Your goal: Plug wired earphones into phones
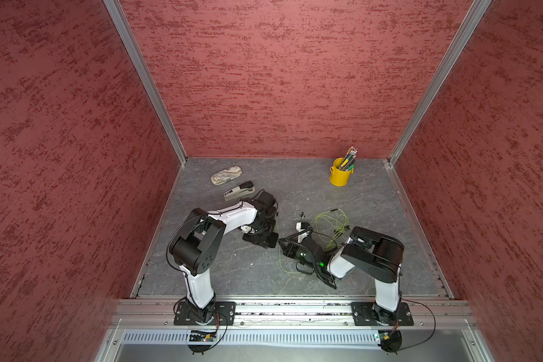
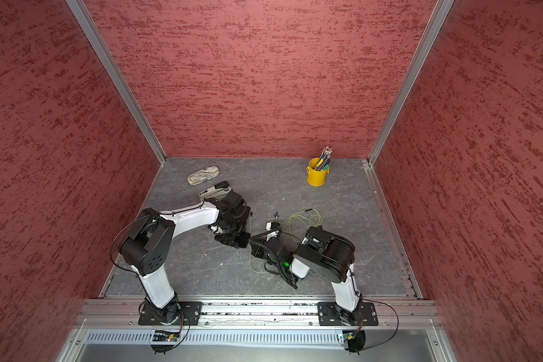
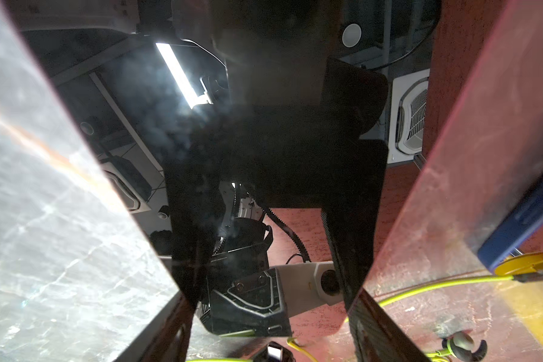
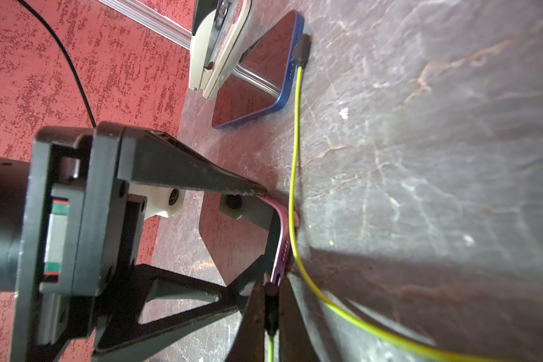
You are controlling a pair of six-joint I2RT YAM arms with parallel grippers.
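Note:
A pink-edged phone is held between the fingers of my left gripper, its glossy screen [image 3: 307, 241] mirroring the ceiling and arm in the left wrist view. My right gripper is shut on a slim black earphone plug [image 4: 272, 301] with a yellow cable. The plug's tip lies close by the pink phone's lower edge; whether it enters the port cannot be told. Farther off lies a blue phone [image 4: 268, 78], a black plug [image 4: 303, 51] with a yellow cable [image 4: 295, 150] at its edge.
Yellow-green cable [image 1: 338, 220] lies coiled by the right arm. A stapler [image 1: 239, 192] and patterned case [image 1: 226, 175] are behind the left arm. A yellow bucket [image 1: 340, 176] of pens stands at back right. The table's back middle is clear.

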